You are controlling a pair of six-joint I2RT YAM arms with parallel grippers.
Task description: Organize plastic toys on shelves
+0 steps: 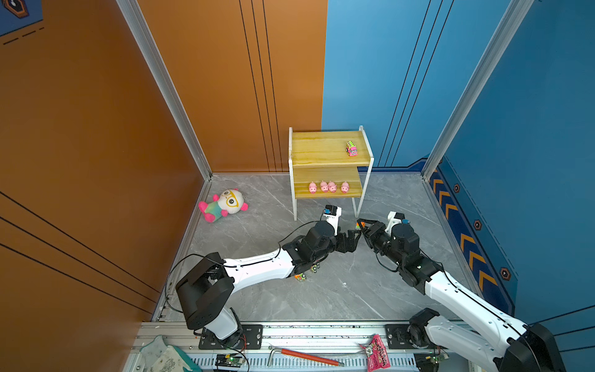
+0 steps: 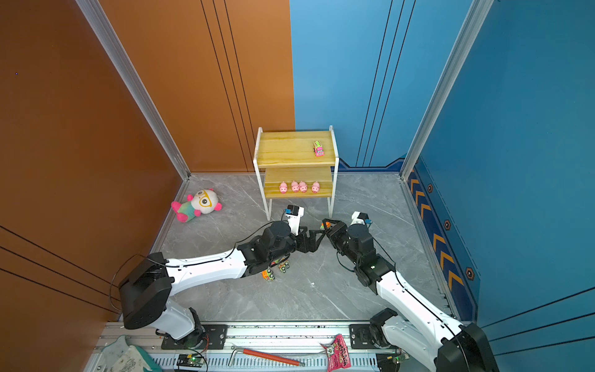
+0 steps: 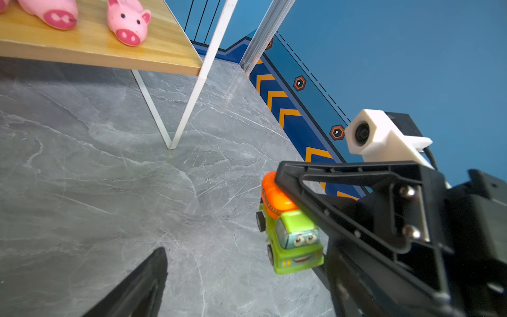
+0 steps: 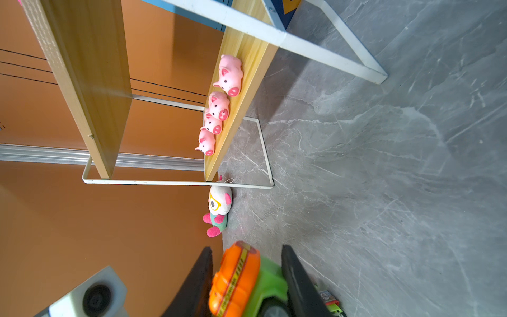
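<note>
In the right wrist view my right gripper is shut on a green and orange toy car [image 4: 235, 281], whose painted face shows in the left wrist view [image 3: 298, 232]. My left gripper is open, its blurred fingers apart, with the car ahead of them toward the right finger; I cannot tell whether they touch it. Both grippers meet low in front of the wooden shelf [image 1: 322, 147]. A pink and green toy car [image 1: 351, 148] stands at the right of the top board. Several pink pigs [image 4: 230, 74] line the lower board.
Other toy cars [image 1: 300, 276] lie on the floor, partly hidden beneath my left arm. A plush toy [image 1: 229, 201] lies by the left wall. The shelf's white legs [image 3: 190, 103] stand just beyond the grippers. Front floor is clear.
</note>
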